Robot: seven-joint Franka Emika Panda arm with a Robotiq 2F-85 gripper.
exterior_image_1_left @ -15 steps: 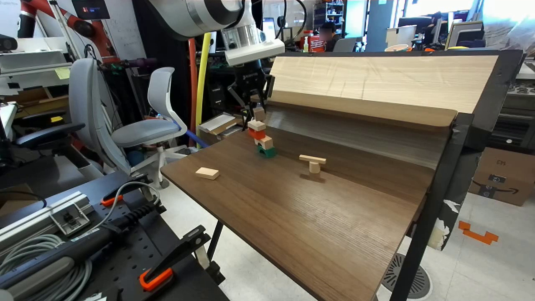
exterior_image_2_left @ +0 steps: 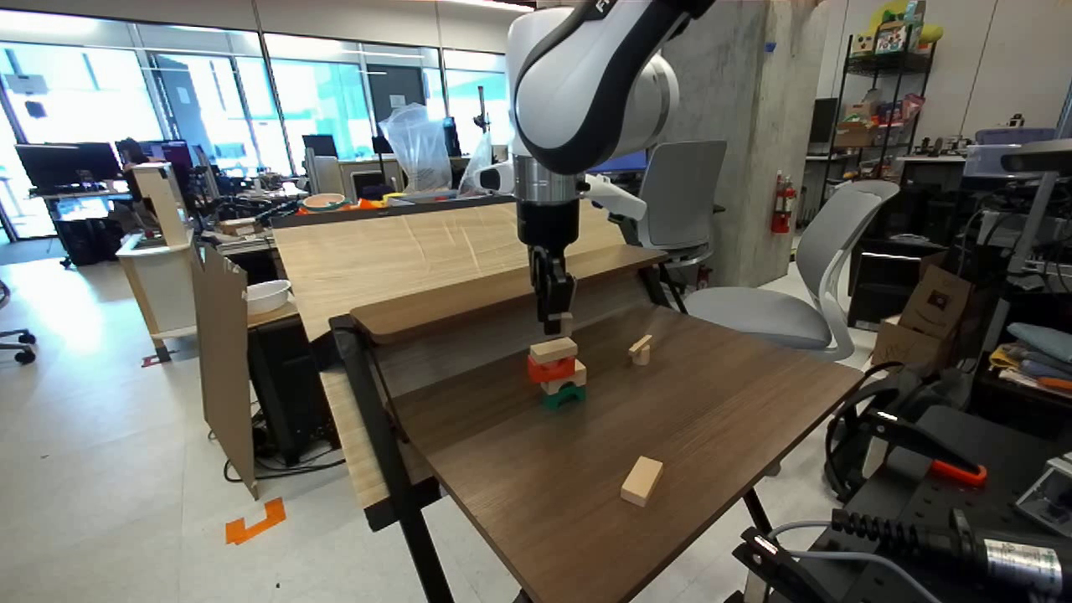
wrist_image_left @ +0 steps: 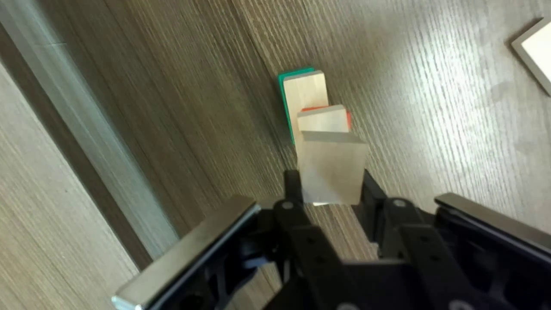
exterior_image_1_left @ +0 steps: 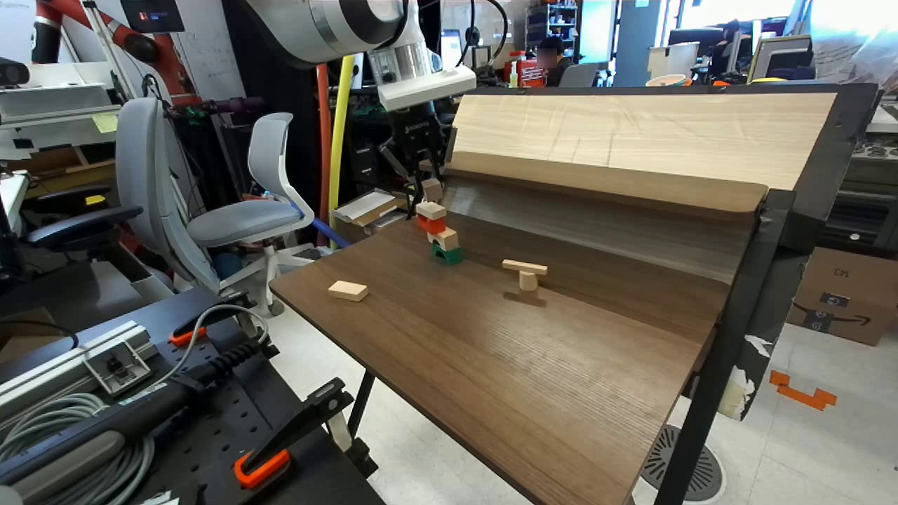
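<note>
A plain wooden block [wrist_image_left: 334, 168] sits between the fingers of my gripper, which is shut on it. Below stands an offset stack: a green arch [exterior_image_2_left: 564, 397] on the table, a plain wooden piece [exterior_image_1_left: 443, 240] over it, then a red block [exterior_image_1_left: 431, 224], then a light wooden block [exterior_image_2_left: 554, 348] on top. The held block is over one end of the stack, covering part of it in the wrist view. Whether it touches the top block, I cannot tell.
A flat wooden block [exterior_image_1_left: 349, 290] lies alone near the table's edge. Elsewhere a thin wooden bar [exterior_image_1_left: 524, 266] rests across a short wooden cylinder [exterior_image_1_left: 527, 281]. A raised shelf [exterior_image_1_left: 606, 177] runs along the back. Much of the brown tabletop [exterior_image_1_left: 539, 370] is bare.
My gripper has turned about its upright axis, and the held block has shifted slightly left in exterior view 1. The stack and the loose pieces stand as before.
</note>
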